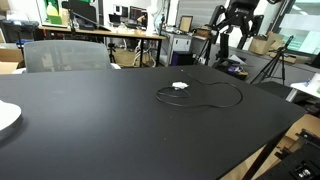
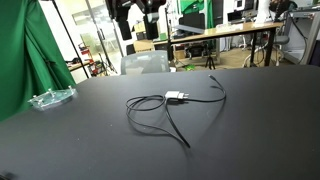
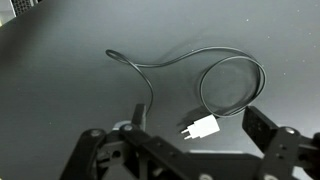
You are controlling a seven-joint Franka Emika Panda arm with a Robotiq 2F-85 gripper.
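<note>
A white plug adapter (image 3: 202, 127) with two prongs lies on the dark table, attached to a thin black cable (image 3: 180, 57). The cable makes a loop beside the adapter and trails away to the left in the wrist view. In exterior view 1 the adapter (image 1: 180, 85) sits toward the far side of the table, with the cable (image 1: 238, 101) spread around it. My gripper is open above the table, nothing between its fingers. From the wrist camera, the adapter appears between and slightly below the two fingertips.
A white round dish (image 1: 8, 115) stands at the near left table edge in exterior view 1. A clear plate with small posts is at the left in exterior view 2. Much of the dark tabletop (image 1: 130, 130) is bare. A chair (image 1: 65, 57) stands behind it.
</note>
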